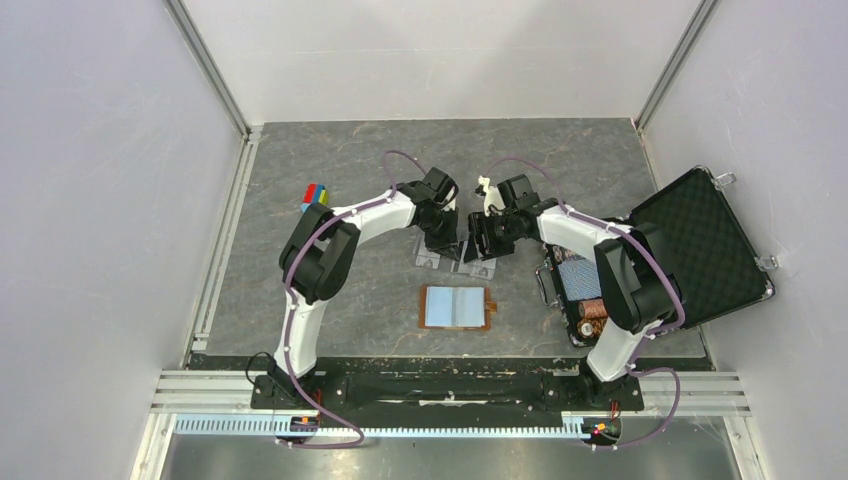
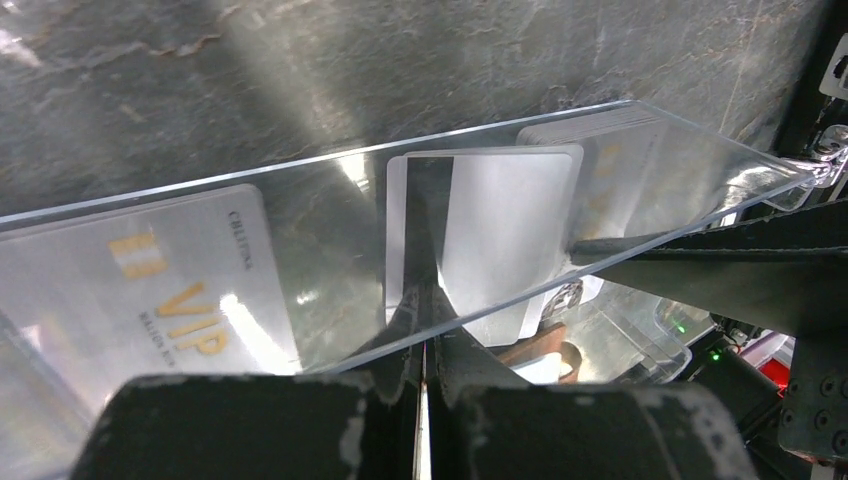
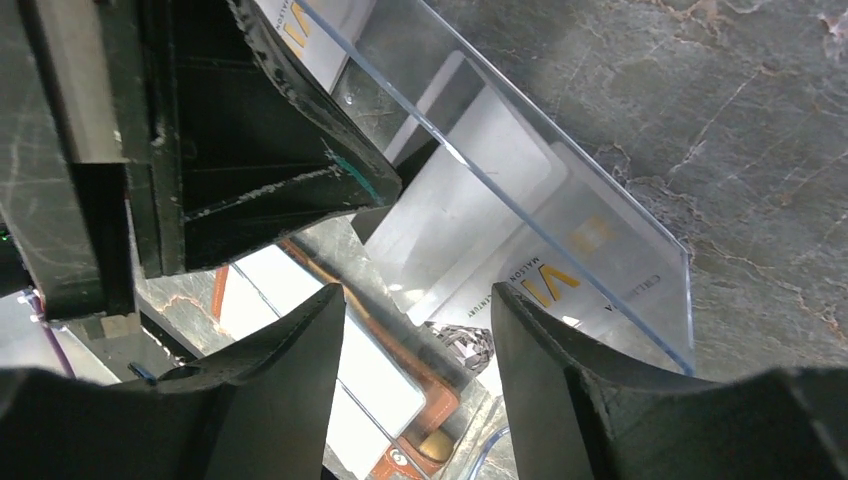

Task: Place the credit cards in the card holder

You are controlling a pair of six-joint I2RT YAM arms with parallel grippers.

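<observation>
A clear acrylic rack (image 1: 430,263) holds the white credit cards in separate slots. In the left wrist view a gold-lettered VIP card (image 2: 170,290) fills the left slot. My left gripper is shut, its tips pinching a white card (image 2: 510,230) with a dark stripe at the rack. That card leans in front of a right-hand card stack (image 3: 590,255). My right gripper stands open at the rack's right part, nothing clearly held. The card holder (image 1: 455,307), brown with clear pages, lies open in front of the rack.
An open black case (image 1: 583,290) with several items sits at the right, its lid (image 1: 700,245) tilted toward the wall. Colored blocks (image 1: 315,195) lie at the back left. Bare table surrounds the card holder.
</observation>
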